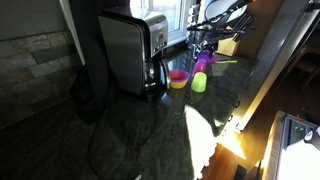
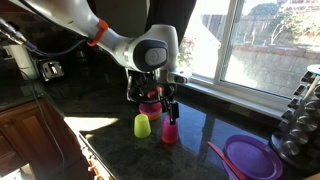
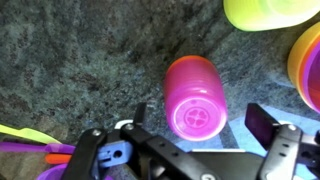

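A pink cup (image 3: pixel 195 98) stands upside down on the dark counter, between and beyond the fingers of my gripper in the wrist view. The fingers are spread wide, one finger to each side, and hold nothing. From the second exterior view, the gripper (image 2: pixel 153 98) points down just above the pink cup (image 2: pixel 169 133). Beside that cup is an upturned lime-green cup (image 2: pixel 142 127); part of the same green cup (image 3: pixel 268 10) shows at the wrist view's top right. Bowls sit behind, partly hidden by the gripper.
To the right lies a purple plate (image 2: pixel 262 150) with a red utensil (image 2: pixel 229 160) by its left side. A spice rack (image 2: pixel 298 120) stands beyond it, near the window. The coffee maker (image 1: pixel 133 50) borders the bowls (image 1: pixel 178 79); the nearer counter (image 1: pixel 120 140) is clear.
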